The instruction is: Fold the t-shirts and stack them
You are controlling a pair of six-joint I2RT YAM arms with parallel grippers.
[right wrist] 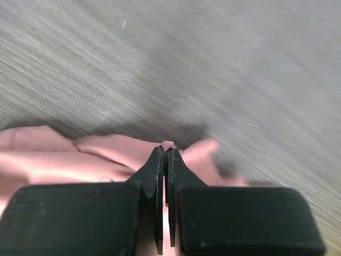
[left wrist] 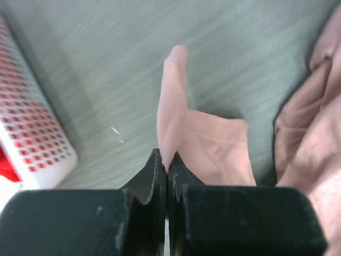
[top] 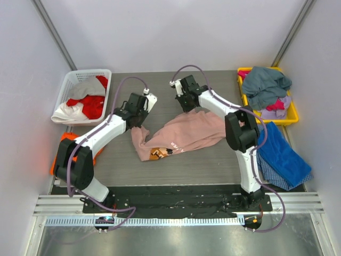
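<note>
A pink t-shirt lies spread and wrinkled across the middle of the table, with a dark and orange print near its front left end. At its left end my left gripper is shut, a thin pinch of pink cloth standing up from between its fingertips in the left wrist view. My right gripper is shut on the shirt's far edge; in the right wrist view the pink fabric bunches at its fingertips.
A white basket with red, white and grey clothes stands at the left. On the right are a yellow bin of clothes and a blue cloth. Orange cloth lies under the left arm. The back of the table is bare.
</note>
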